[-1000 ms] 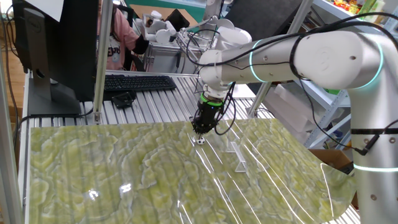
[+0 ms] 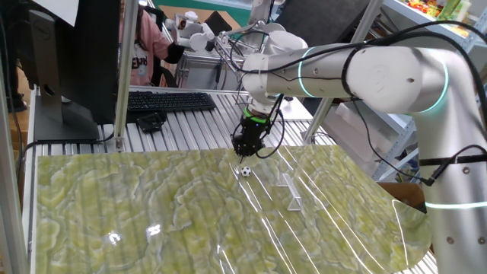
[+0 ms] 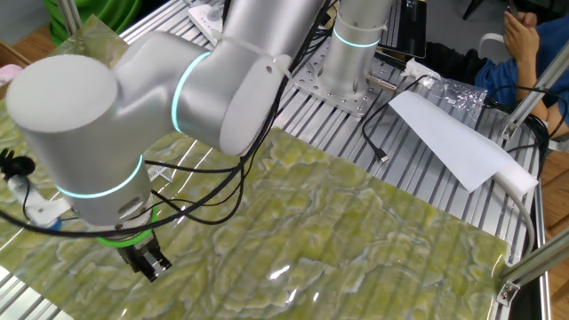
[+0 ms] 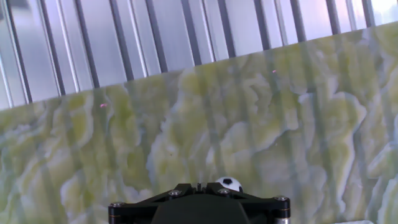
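A small black-and-white soccer ball (image 2: 246, 172) rests on the green marbled board, close to its far edge. My black gripper (image 2: 242, 157) hangs just above and beside the ball, pointing down. In the wrist view the gripper looks shut, its fingertips together with nothing showing between them. The ball (image 4: 231, 183) peeks out just right of the fingertips, its lower part hidden behind the gripper. A small white goal-like frame (image 2: 289, 192) stands on the board to the right of the ball. In exterior view 2 the gripper (image 3: 157, 268) shows under the arm, and the ball cannot be seen.
The marbled board (image 2: 152, 205) is mostly bare to the left and front. Behind it run metal slats with a keyboard (image 2: 171, 101) and a monitor (image 2: 57, 76). A metal post (image 2: 126, 76) rises at the board's far edge. Cables hang loosely along the arm.
My gripper has risen slightly beside the ball over the last second. The ball has shifted very slightly at most, and the white frame has stayed in place.
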